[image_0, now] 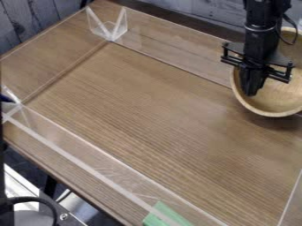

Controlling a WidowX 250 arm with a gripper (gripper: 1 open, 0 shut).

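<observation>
At the upper right of the camera view, my black gripper (249, 76) reaches down over a round tan bowl (274, 104), which sits at the right edge of the wooden table against the back. The fingertips are at the bowl's left rim and partly inside it. The gripper appears shut; whether anything thin, such as the rim, is between its fingers is hard to tell.
The wooden table (141, 141) is largely bare, with raised clear plastic strips along its edges. A pale green piece (165, 216) lies at the bottom edge. Dark equipment (30, 212) stands at the lower left.
</observation>
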